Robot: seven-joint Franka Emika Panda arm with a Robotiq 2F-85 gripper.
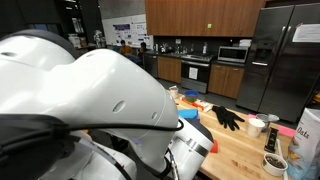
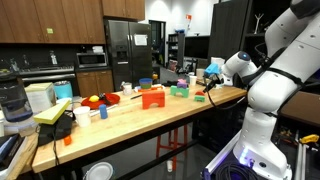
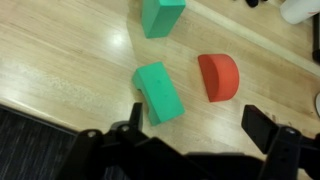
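In the wrist view my gripper is open, its two dark fingers wide apart with nothing between them. A green block (image 3: pixel 158 93) lies on the wooden table just beyond the left finger, set at a slant. Farther off, at the top edge, stands another green block (image 3: pixel 162 16). To the right is a red half-round block (image 3: pixel 218 77), apart from both fingers. Exterior view 2 has my arm (image 2: pixel 240 68) reaching over the right end of the table. In exterior view 1 the white arm hides much of the table, and the fingers cannot be made out.
Black gloves (image 1: pixel 227 117) and a white tub (image 1: pixel 256 127) rest on the table. A small bowl (image 1: pixel 274 164) sits near its right side. A red box (image 2: pixel 153 99) stands mid-table in exterior view 2. The table's edge (image 3: pixel 45 118) runs along the wrist view's lower left.
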